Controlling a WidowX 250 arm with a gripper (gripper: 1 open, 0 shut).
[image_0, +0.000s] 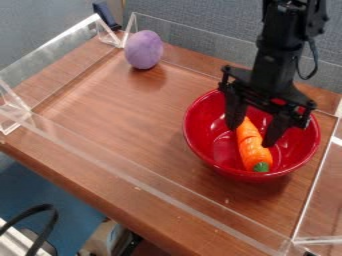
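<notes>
A red bowl (207, 145) sits at the right of the wooden table, with an orange toy carrot (253, 146) with a green top lying inside it. The black gripper (261, 115) hangs from the top right down over the bowl, its fingers apart above and around the carrot, which is not held between them. A purple round object (144, 49) rests at the back left of the table.
Clear plastic walls line the table's edges. The left and middle of the wooden surface (107, 120) are otherwise bare. A black cable and a metal part lie below the front left edge.
</notes>
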